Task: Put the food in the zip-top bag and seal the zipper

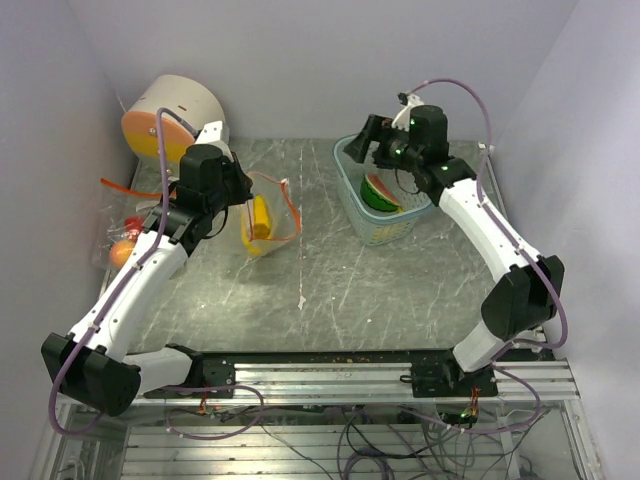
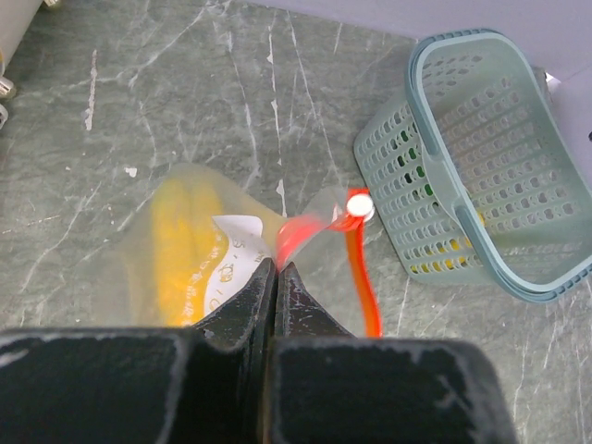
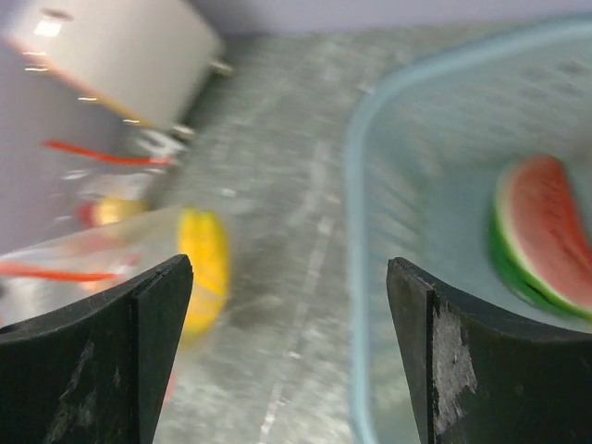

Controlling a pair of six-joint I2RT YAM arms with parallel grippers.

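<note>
My left gripper is shut on the rim of a clear zip bag with an orange-red zipper edge. A yellow food item lies inside this bag, on the table. In the top view the bag's mouth gapes towards the right. My right gripper stands open, nothing between its fingers, over the left part of a pale blue basket. A red and green watermelon piece sits in that basket; the right wrist view shows it right of the gripper.
Another zip bag with red and orange food lies at the far left, partly behind the left arm. A white and orange rounded container stands at the back left. The table's front middle is clear.
</note>
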